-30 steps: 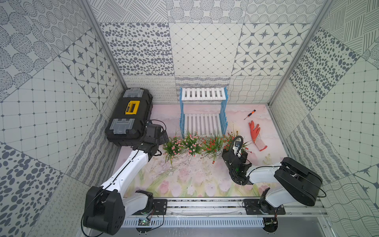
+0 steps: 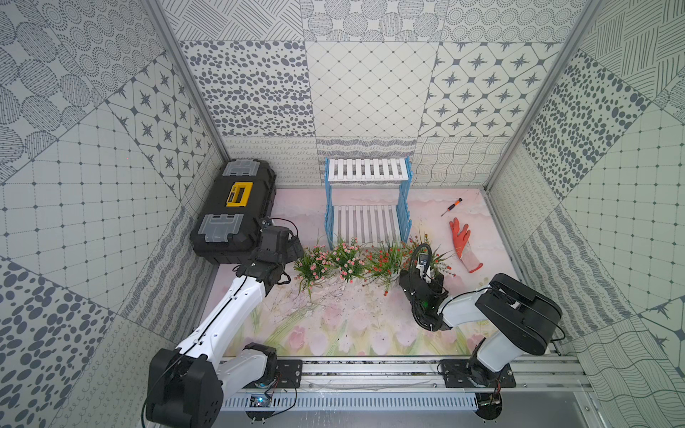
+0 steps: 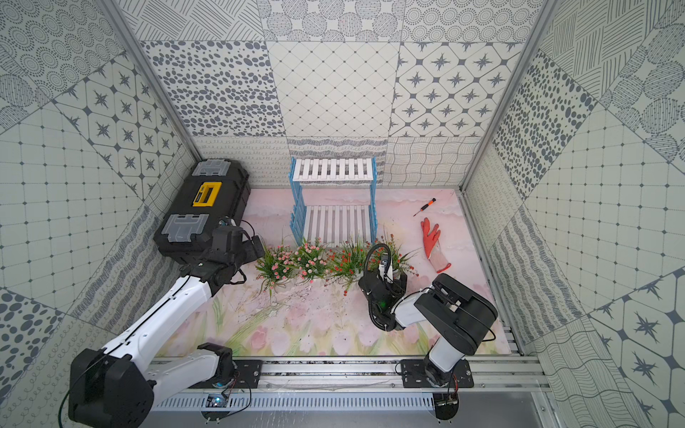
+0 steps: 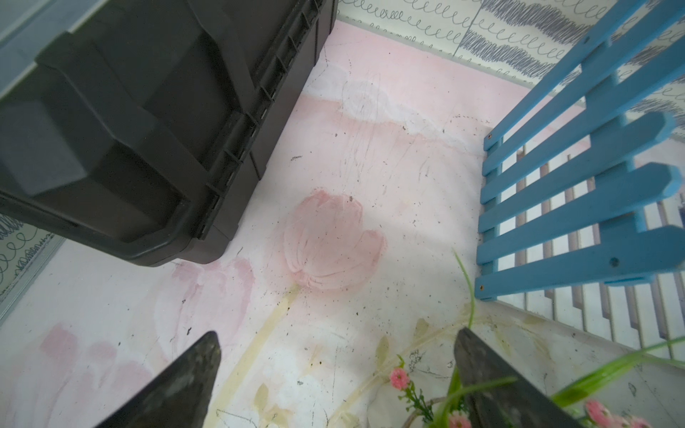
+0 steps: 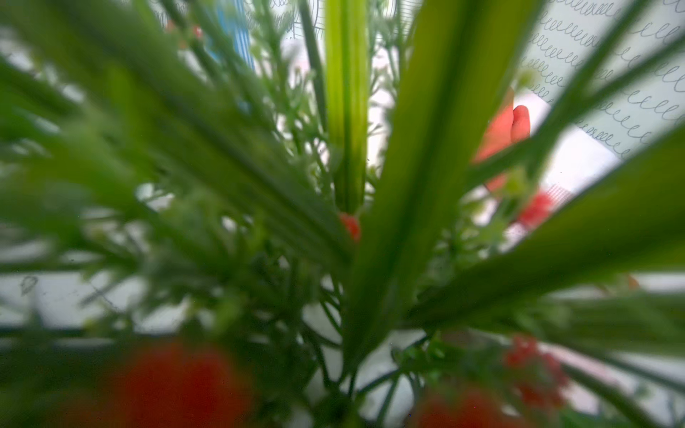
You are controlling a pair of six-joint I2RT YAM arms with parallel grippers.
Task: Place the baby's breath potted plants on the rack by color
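Observation:
Two pink-flowered plants (image 2: 311, 266) stand side by side in front of the blue and white rack (image 2: 367, 222). To their right is a red-flowered plant (image 2: 384, 261). A second red-flowered plant (image 2: 444, 266) sits farther right, partly covered by my right gripper (image 2: 424, 269). Green leaves (image 5: 385, 214) and blurred red blooms fill the right wrist view, hiding that gripper's fingers. My left gripper stands open beside the leftmost pink plant, with nothing between its fingers; some pink flowers (image 4: 399, 378) show near its right finger. Both rack shelves are empty.
A black toolbox (image 2: 235, 207) stands on the left, close to my left gripper. On the right lie a red glove (image 2: 461, 241) and a small screwdriver (image 2: 452, 207). The front middle of the table is clear.
My right arm has swung inward and its gripper has shifted slightly left over the rightmost red plant. The left arm has barely moved, and the plants stay in place.

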